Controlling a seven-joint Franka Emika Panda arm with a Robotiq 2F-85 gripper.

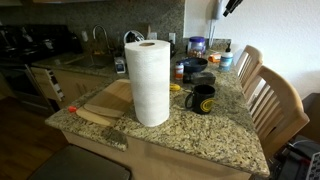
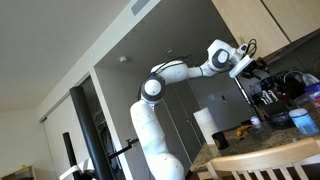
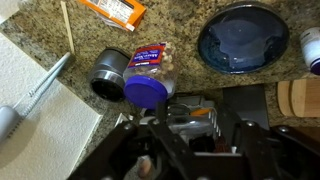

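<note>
In the wrist view my gripper is closed around a clear, shiny item (image 3: 192, 121); its full shape is hidden by the dark fingers. From the side, the gripper (image 2: 242, 68) is high above the counter, below the upper cabinets. Exterior view 1 catches only part of the arm (image 1: 229, 9) at the top edge. Beneath the gripper, a blue-lidded jar (image 3: 148, 90) stands beside a dark cylindrical container (image 3: 108, 74). A dark round bowl (image 3: 243, 40) lies to the right of these.
A paper towel roll (image 1: 150, 84) and a black mug (image 1: 201, 99) occupy the near counter. Cutting boards (image 1: 108, 102) lie to the left. A blue-labelled bottle (image 1: 227, 58) stands at the back right, near the chairs (image 1: 276, 105). The front right counter is clear.
</note>
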